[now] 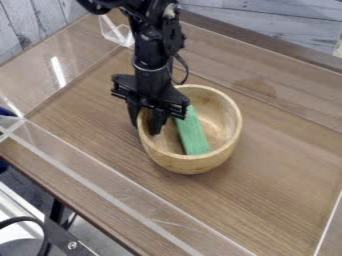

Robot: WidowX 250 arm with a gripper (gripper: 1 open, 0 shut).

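Note:
My black gripper [147, 112] is at the left rim of a light wooden bowl [214, 160], its fingers reaching down over and into that side. A long green object [194, 135] lies in the bowl, right of the fingers. Whether the fingers are closed on the rim is hard to tell.
The bowl stands on a wooden table [254, 210]. Clear plastic edging runs along the left side, and a black cable shows at the lower left corner. The right and back of the table are clear.

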